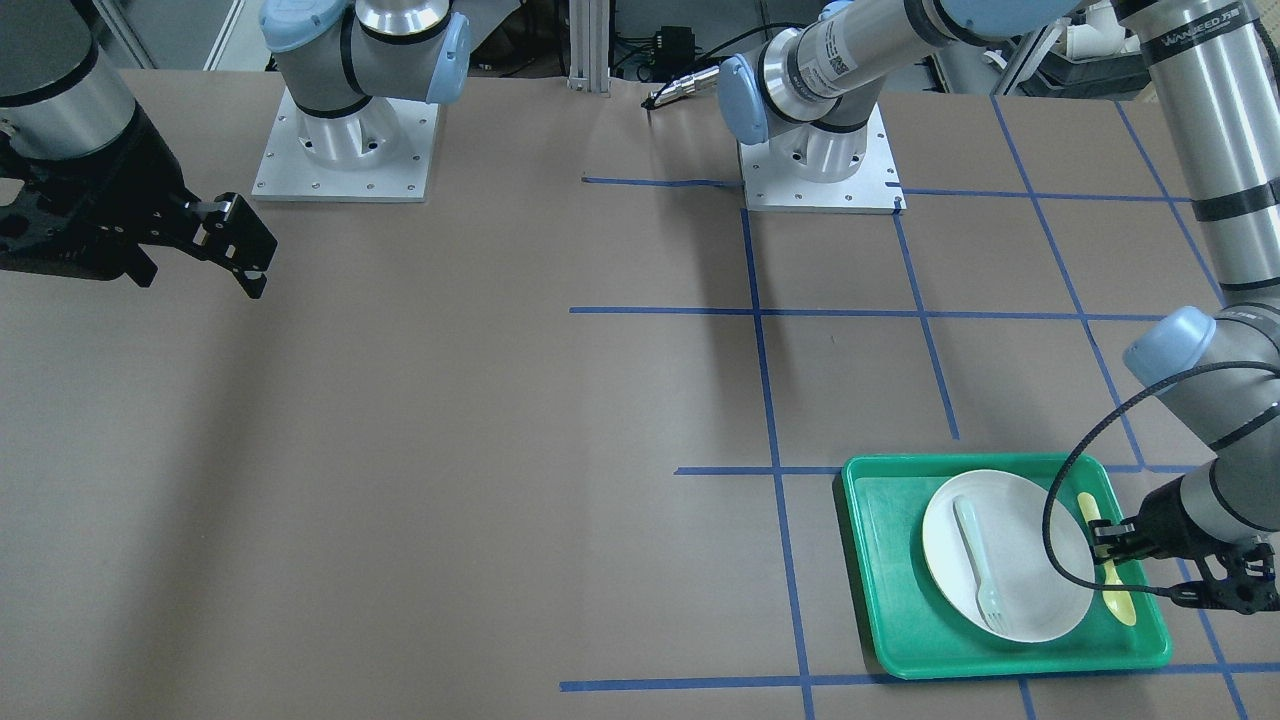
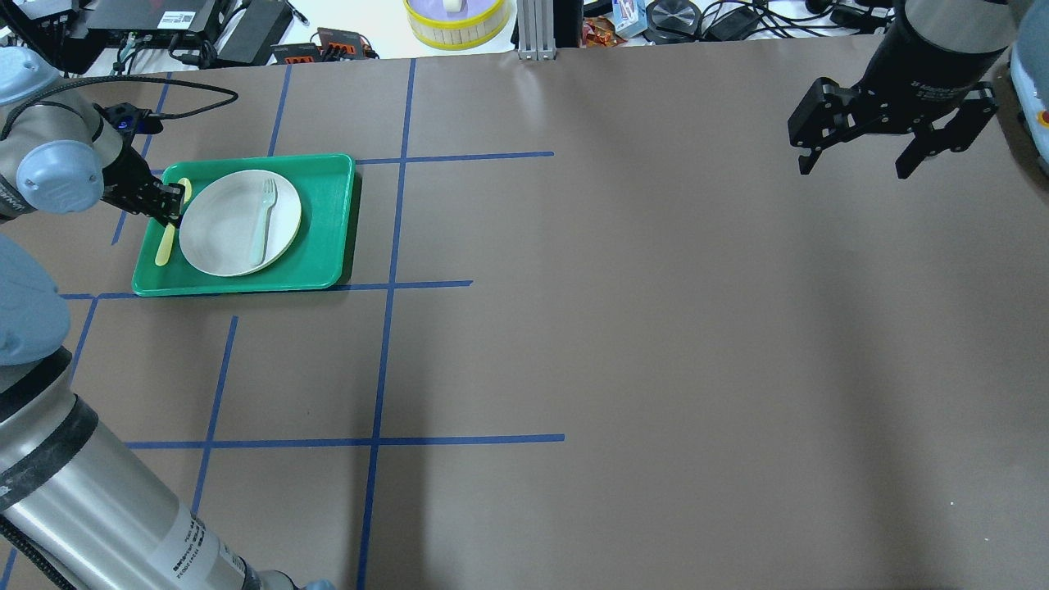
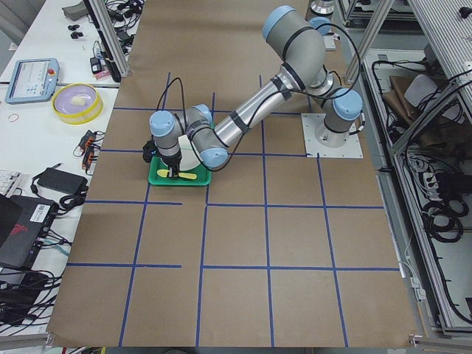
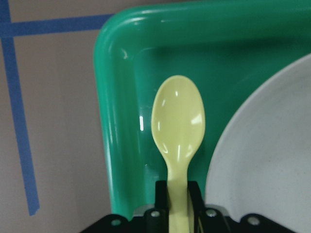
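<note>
My gripper is shut on a yellow spoon (image 4: 178, 121), holding it by the handle, bowl exposed, inside the green tray (image 4: 121, 68) along its edge beside the white plate (image 4: 267, 145). In the front view the spoon (image 1: 1119, 606) lies at the plate's right, and a pale fork (image 1: 979, 558) rests on the plate (image 1: 1032, 528). The top view shows the same layout, with the gripper at the tray's left edge.
A second arm's black gripper (image 1: 216, 240) hangs at the front view's upper left, well clear of the tray. Both arms' bases stand at the back. Most of the taped tabletop (image 2: 669, 324) is free.
</note>
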